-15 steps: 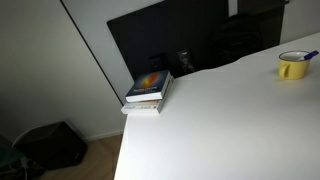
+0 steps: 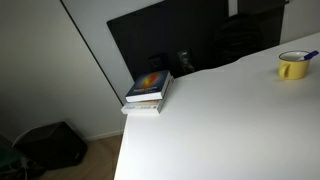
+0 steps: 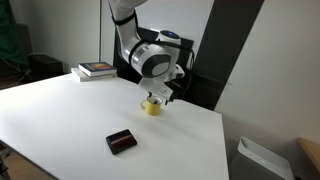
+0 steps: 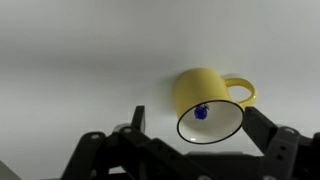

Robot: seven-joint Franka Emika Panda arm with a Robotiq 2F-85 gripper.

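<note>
A yellow mug (image 2: 293, 70) stands upright at the right of the white table, with a blue pen (image 2: 310, 55) leaning out over its rim. From above in the wrist view, the mug (image 4: 199, 87) shows its dark-edged opening, its handle pointing right and the blue pen's end (image 4: 202, 111) inside. My open gripper is over the mug, one finger on either side of its opening in the picture, holding nothing. In exterior view 2 the arm reaches down to the mug (image 3: 151, 109), partly hiding it; any contact is unclear.
A black block with a reddish mark (image 3: 121, 141) lies on the near part of the table (image 3: 70, 130). Stacked books (image 3: 98, 70) sit toward the back left. A white bin (image 3: 262, 160) stands beyond the table's right edge. Much of the tabletop is bare.
</note>
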